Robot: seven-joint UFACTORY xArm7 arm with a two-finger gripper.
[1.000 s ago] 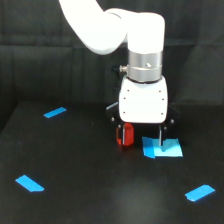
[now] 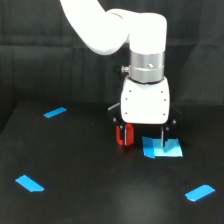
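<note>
The white arm's gripper [image 2: 145,134] hangs in the upper middle with its two dark fingers apart. A red object [image 2: 127,135] sits just behind or beside the left finger, partly hidden by the gripper body. To its right, blue tape pieces [image 2: 168,150] lie on the dark surface below the gripper. Whether the gripper touches the red object cannot be told.
More blue tape marks lie at the left back [image 2: 55,112], front left [image 2: 29,183] and front right [image 2: 200,192]. The rest of the dark surface is clear.
The gripper has shifted very slightly; the red object looks about the same.
</note>
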